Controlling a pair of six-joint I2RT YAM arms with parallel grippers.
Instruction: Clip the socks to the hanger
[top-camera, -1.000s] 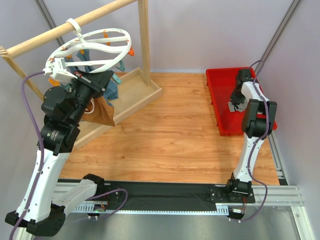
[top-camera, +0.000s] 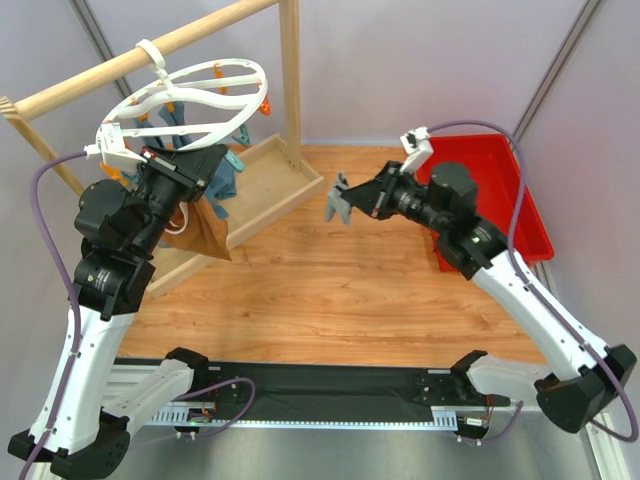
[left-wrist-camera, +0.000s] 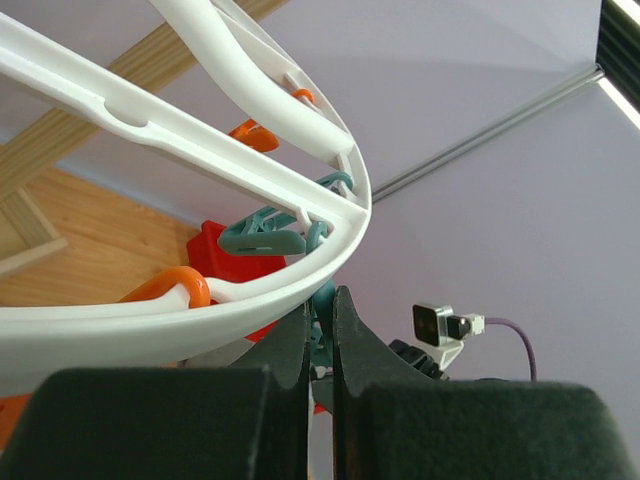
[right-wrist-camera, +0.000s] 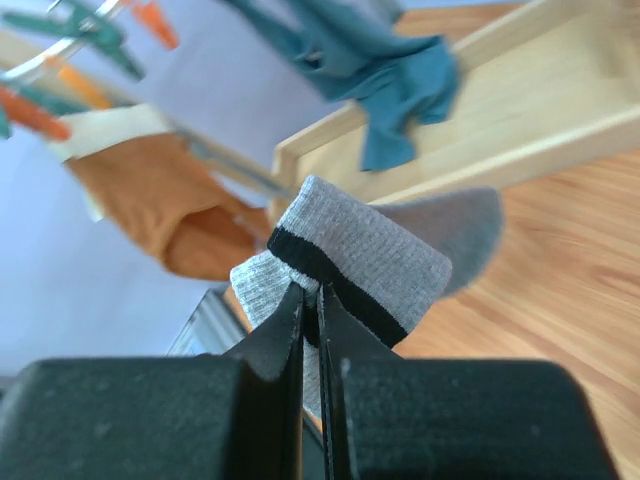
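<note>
The white round hanger hangs from the wooden bar, with orange and teal clips. An orange garment and a teal garment hang from it. My left gripper is shut on a teal clip at the hanger's rim. My right gripper is shut on a grey sock with a black stripe, held over the wooden floor between the red bin and the hanger.
The red bin stands at the right, behind the right arm. A shallow wooden frame base lies under the hanger. The middle floor is clear.
My right gripper has risen out of the red bin with the grey sock and moved left toward the hanger. The left arm has stayed nearly still.
</note>
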